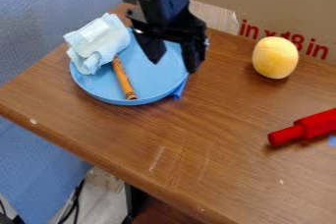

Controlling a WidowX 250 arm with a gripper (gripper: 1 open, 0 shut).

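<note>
My black gripper (172,46) hangs over the right half of a blue plate (129,81), its two dark fingers apart and pointing down. A white cloth (96,41) lies on the plate's left side, with an orange stick-like object (124,78) beside it. A small blue item (180,88) shows at the plate's right edge, partly hidden. Whether anything sits between the fingers is hard to tell.
A yellow round object (274,57) stands at the back right near a cardboard panel. A red cylinder (304,128) lies at the right edge. The front of the wooden table (171,169) is clear.
</note>
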